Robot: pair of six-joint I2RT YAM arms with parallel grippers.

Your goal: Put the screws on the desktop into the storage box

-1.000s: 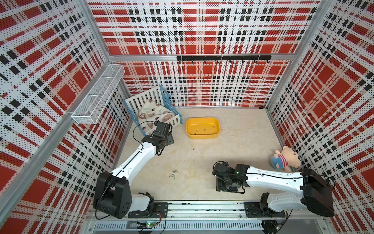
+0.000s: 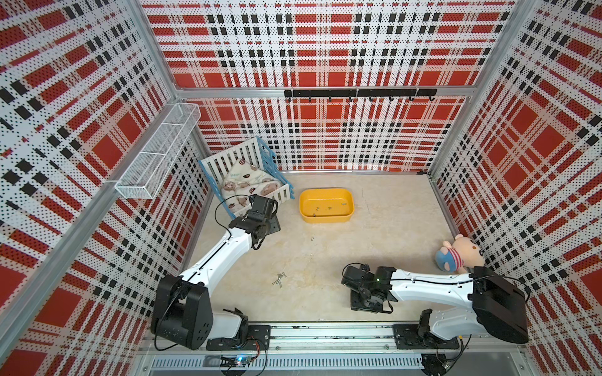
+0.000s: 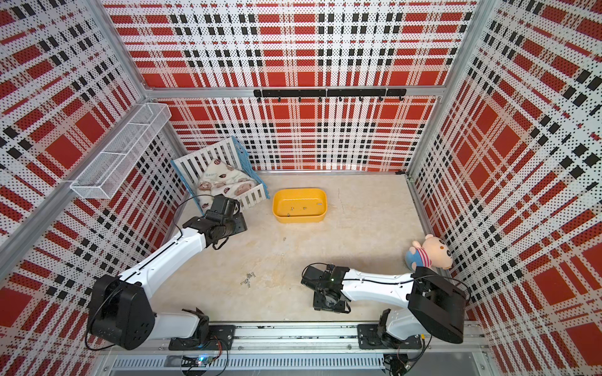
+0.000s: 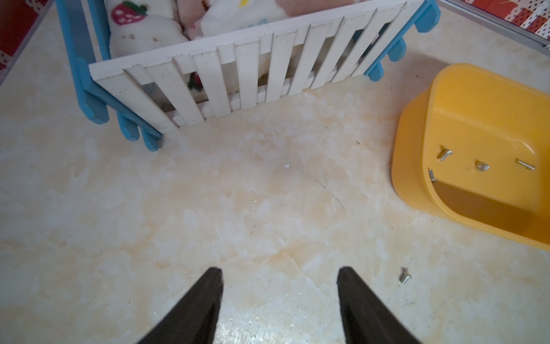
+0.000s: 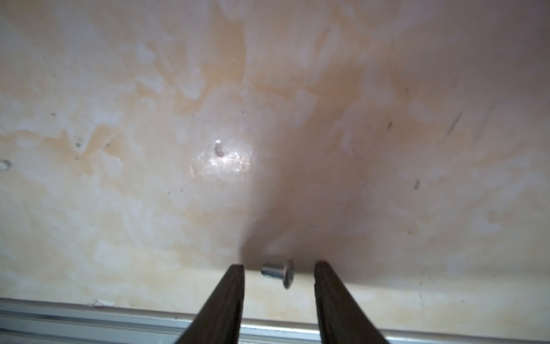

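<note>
The yellow storage box [image 2: 326,218] sits at the back centre with several small screws inside. A single screw [image 4: 405,277] lies in front of it, and a small cluster of screws [image 2: 279,279] lies at the front left. My left gripper hangs open and empty over the table near the cot. My right gripper is down at the table's front edge, part open, with a short screw [image 5: 273,270] lying between its fingertips; whether they touch it I cannot tell.
A white-and-blue toy cot [image 2: 245,159] with a blanket stands at the back left. A plush doll [image 2: 459,253] sits at the right. A white wire shelf [image 2: 156,150] is mounted on the left wall. The table is mostly clear right of the box.
The right arm has shifted slightly, its gripper a little toward the front edge and its elbow inward. The left arm has not visibly moved.
</note>
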